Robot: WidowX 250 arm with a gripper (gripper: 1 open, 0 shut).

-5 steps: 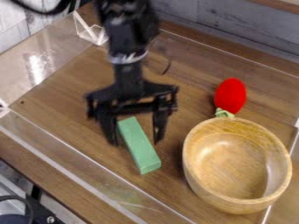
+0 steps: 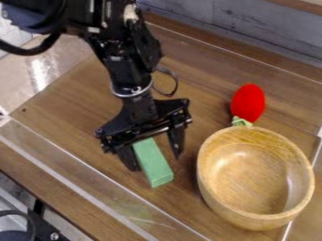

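Note:
My black gripper (image 2: pixel 151 142) is low over a green rectangular block (image 2: pixel 154 168) lying on the wooden table, its fingers open on either side of the block's upper end. Whether they touch it is hard to tell. The block's far end is partly hidden by the gripper.
A wooden bowl (image 2: pixel 254 182) sits to the right of the block. Behind it lies a red object (image 2: pixel 248 102) with a pale green end. The table (image 2: pixel 70 108) is clear at left; a wall runs along the back.
The arm was blurred in motion a second ago and has since settled slightly lower around the green block's upper end. The block, bowl and red object have not visibly moved.

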